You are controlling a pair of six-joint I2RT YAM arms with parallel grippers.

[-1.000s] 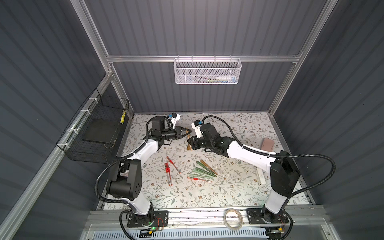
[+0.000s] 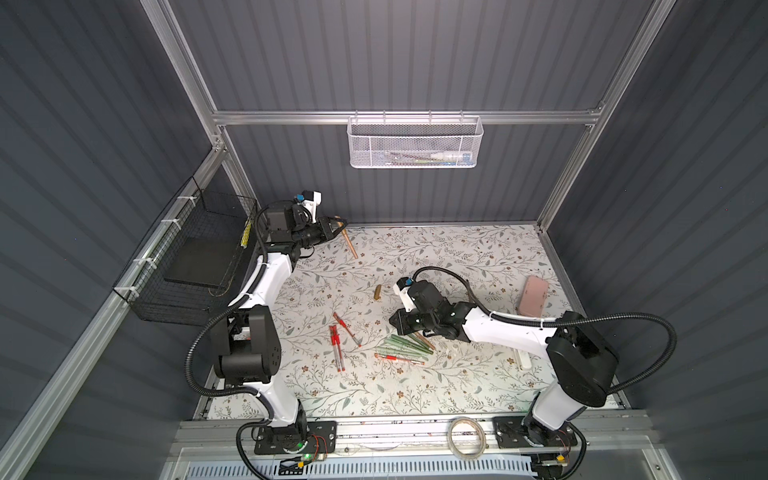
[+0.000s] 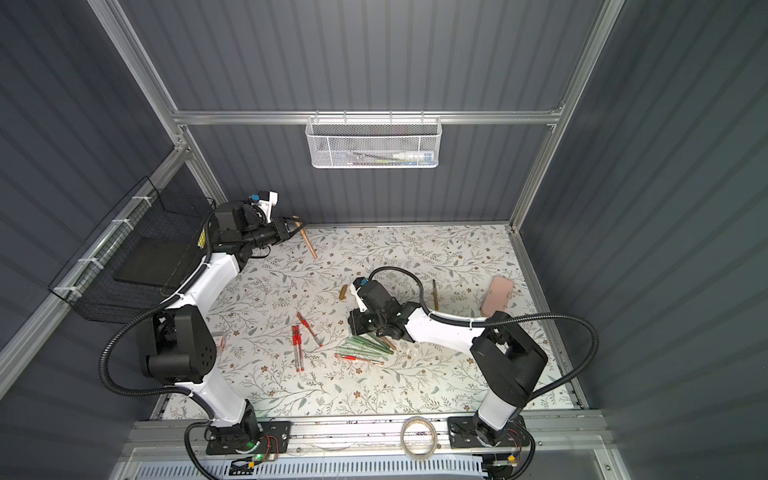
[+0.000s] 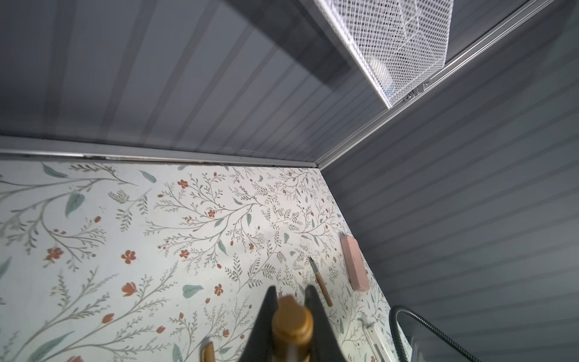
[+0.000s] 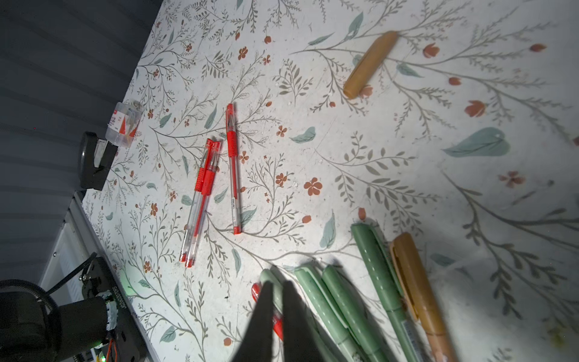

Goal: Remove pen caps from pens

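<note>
My left gripper (image 2: 339, 225) is shut on a brown pen (image 2: 349, 244), raised near the back left corner, the pen tilted downward. In the left wrist view the pen's rounded orange-brown end (image 4: 292, 325) sits between the dark fingers. My right gripper (image 2: 399, 323) is low over the pen group; its blurred fingers (image 5: 265, 322) stand a narrow gap apart, and nothing shows held. Beneath lie green pens (image 5: 377, 265), a brown pen (image 5: 416, 283) with its clip showing and a red pen (image 5: 277, 325). A loose brown cap (image 5: 371, 65) rests mid-table.
Red pens (image 2: 337, 348) lie left of the green ones. A dark-tipped brown pen (image 3: 435, 294) lies on the right, near a pink box (image 3: 497, 296). A black wire basket (image 2: 192, 264) hangs on the left, a white one (image 2: 415, 152) on the back wall. The back middle is clear.
My left gripper has carried the brown pen back and to the left. My right gripper has moved away from it, toward the front, over the green pens. The loose cap is now uncovered.
</note>
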